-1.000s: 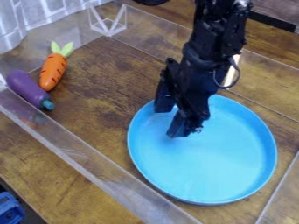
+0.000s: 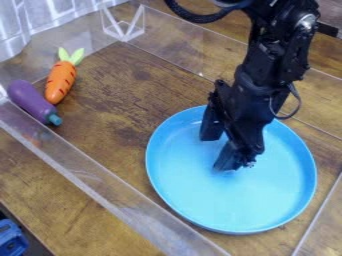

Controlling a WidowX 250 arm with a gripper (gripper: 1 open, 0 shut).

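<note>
My black gripper [image 2: 226, 143] reaches down from the top right over a large blue plate [image 2: 227, 200], its fingertips at or just above the plate's upper middle. Whether it is open or shut, and whether anything is between the fingers, I cannot tell; the dark parts overlap.
A toy carrot [image 2: 62, 78] and a purple toy eggplant [image 2: 32, 102] lie at the left on the wooden surface [image 2: 134, 100]. Clear walls border the area. A blue object [image 2: 8, 238] shows at the bottom left corner. The wood left of the plate is clear.
My gripper has moved slightly right and down over the plate. The plate and toys have stayed in place.
</note>
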